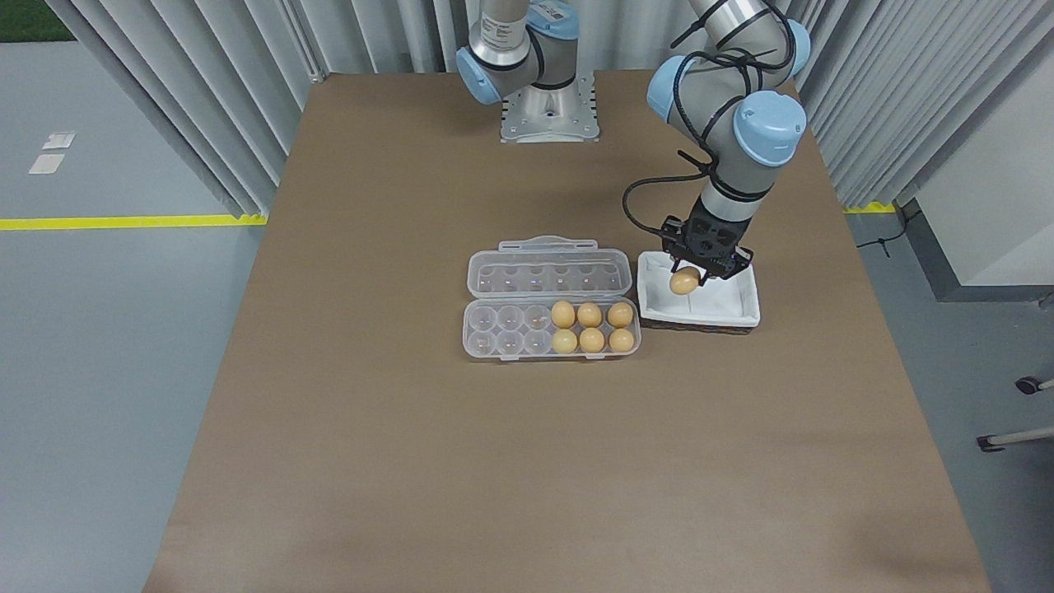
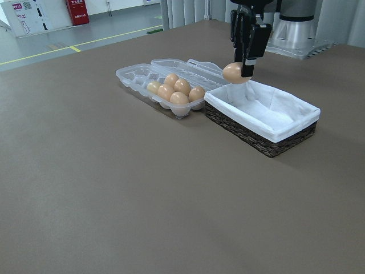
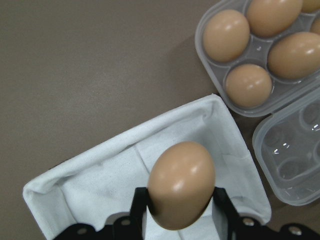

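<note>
My gripper is shut on a brown egg [image 3: 181, 175], held above the white cloth-lined basket [image 1: 698, 307]. In the left view the egg [image 2: 232, 72] hangs just over the basket's back rim, below the black gripper body. No other egg shows in the basket [image 2: 261, 114]. Left of the basket lies an open clear plastic carton [image 1: 547, 272], with several eggs [image 1: 590, 339] in the right-hand cups of its tray; the left-hand cups [image 1: 495, 330] are empty.
The wooden table [image 1: 553, 464] is clear in front and to the left. My own arm [image 1: 550, 109] stands at the back edge.
</note>
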